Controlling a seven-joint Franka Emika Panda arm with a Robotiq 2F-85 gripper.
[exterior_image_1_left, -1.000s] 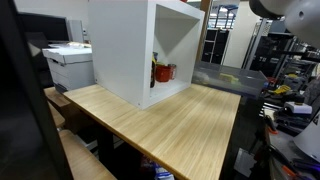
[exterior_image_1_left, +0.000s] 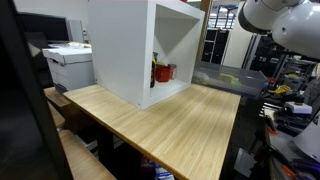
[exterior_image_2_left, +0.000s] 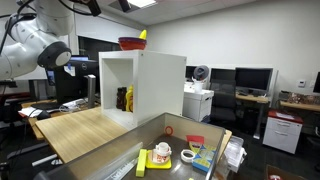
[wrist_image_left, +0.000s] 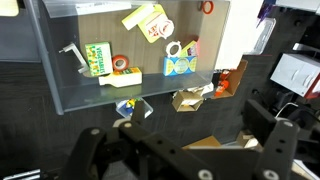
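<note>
My gripper stands open along the lower edge of the wrist view, its dark fingers wide apart with nothing between them. Above it in that view is a grey bin (wrist_image_left: 130, 95) with several small items. Among them are a yellow and white packet (wrist_image_left: 150, 22), a green and white box (wrist_image_left: 98, 59), an orange and white bottle (wrist_image_left: 119, 79) and a blue and yellow box (wrist_image_left: 179, 66). In exterior view 2 a white mug (exterior_image_2_left: 161, 153) sits in the bin. The arm (exterior_image_1_left: 268, 30) fills the upper right of exterior view 1.
A white shelf box (exterior_image_1_left: 122, 50) stands on the wooden table (exterior_image_1_left: 165, 125); a red mug (exterior_image_1_left: 163, 73) is inside. On top rests a red bowl (exterior_image_2_left: 132, 43) with a yellow item. The table's front stretch is clear. Loose packages (wrist_image_left: 187, 99) lie below the bin.
In exterior view 1 the arm at the upper right has shifted, and more of its pale link shows now than a second ago. The shelf box and table look unchanged.
</note>
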